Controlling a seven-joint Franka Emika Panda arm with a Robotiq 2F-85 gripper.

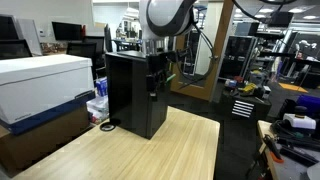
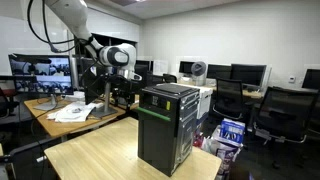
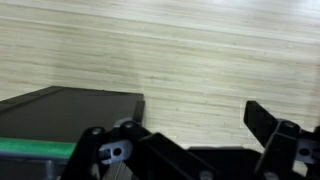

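Note:
My gripper is open in the wrist view, with only bare tabletop showing between its two fingers. A tall dark box or cabinet [image 2: 165,135] stands upright on the light wooden table [image 2: 95,155]. Its dark surface [image 3: 75,112] and a green edge strip [image 3: 35,148] fill the lower left of the wrist view, beside the left finger. In exterior view 1 the gripper [image 1: 157,82] hangs near the right edge of the cabinet [image 1: 128,98]; whether it touches cannot be told.
A white box [image 1: 45,88] sits on a brown box [image 1: 45,138] to the left. A small black ring [image 1: 107,127] lies by the cabinet's base. Blue-and-white packages [image 2: 231,132] are behind the cabinet. The table's front and right are clear.

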